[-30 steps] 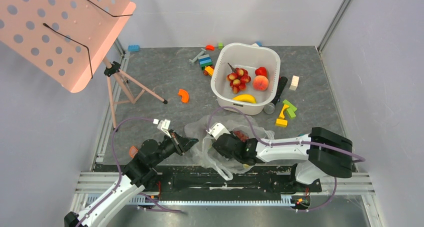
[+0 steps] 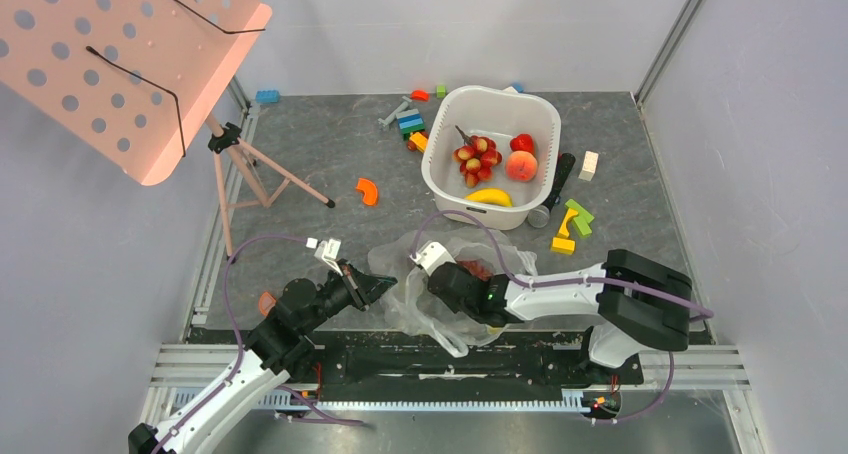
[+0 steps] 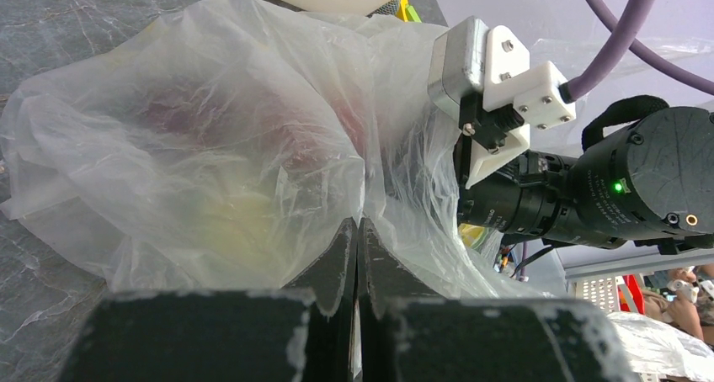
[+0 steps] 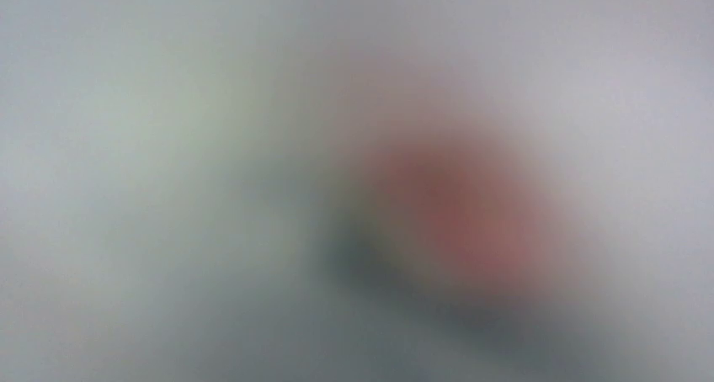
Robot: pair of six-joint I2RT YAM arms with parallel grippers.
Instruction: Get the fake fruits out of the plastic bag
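Observation:
A crumpled translucent plastic bag point(image 2: 400, 314) point(image 3: 168, 188) lies at the table's front, with red point(image 2: 474, 269) and pale yellow shapes showing through it. My left gripper point(image 2: 386, 284) is shut at the bag's left edge, nothing seen between its fingers. My right gripper's body reaches down into the bag; its fingertips are hidden, and the right wrist view is a blur of grey and red.
A white basket point(image 2: 450, 109) behind the bag holds grapes, a peach, a red fruit and a banana. Toy blocks lie around it. A pink stand point(image 2: 150, 74) is at the left. The middle-left table is fairly clear.
The right arm has shifted slightly leftward in the top view, and the bag has moved a little with it. The left arm has not moved.

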